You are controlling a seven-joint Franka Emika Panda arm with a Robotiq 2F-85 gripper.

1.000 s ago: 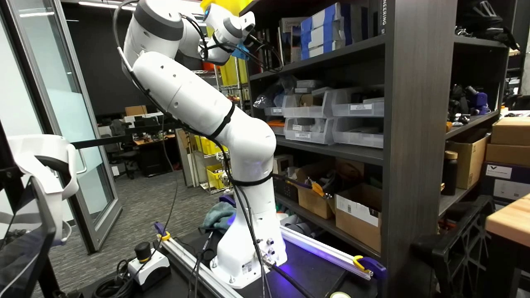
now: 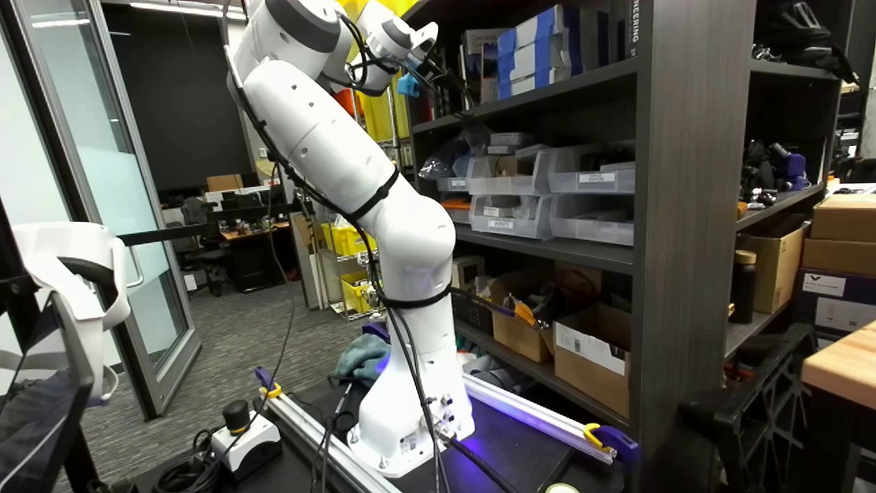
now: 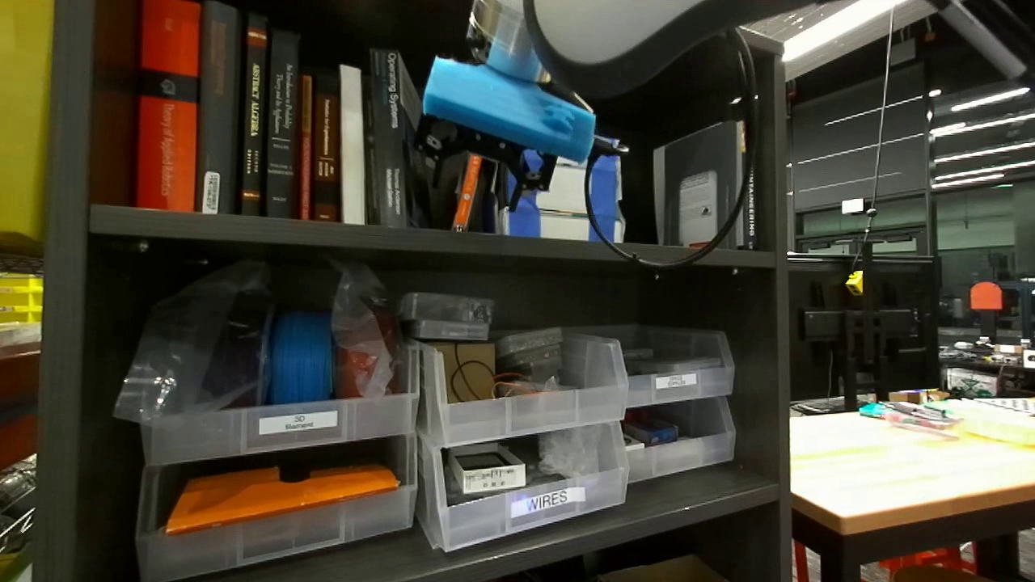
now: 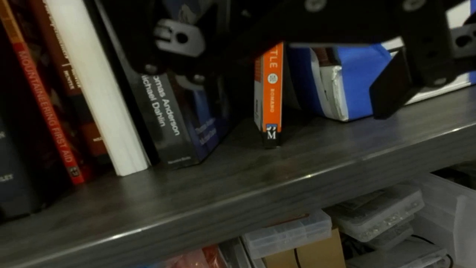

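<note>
My gripper point(image 3: 483, 178) stands open in front of the upper bookshelf, its two black fingers wide apart below the blue block point(image 3: 509, 108) on the wrist. In the wrist view a thin orange book point(image 4: 272, 96) stands upright on the shelf, between my spread fingers; no contact shows. To its left leans the dark Operating Systems book point(image 4: 171, 127), partly behind the left finger. A blue-and-white bundle point(image 4: 357, 82) sits to the right of the orange book, partly covered by the right finger. Exterior view 1 hides the fingertips behind the wrist and cables.
The shelf board point(image 3: 388, 236) runs below the gripper. Several books, among them a white one point(image 3: 351, 145), fill its left side. A grey book point(image 3: 700, 189) stands at the right. Plastic bins point(image 3: 524, 412) occupy the shelf beneath. A black cable loop point(image 3: 669, 262) hangs near the bundle.
The arm has swung to the right and slightly upward in exterior view 1, bringing the wrist closer to the bookshelf. The shelves and their contents look the same.
</note>
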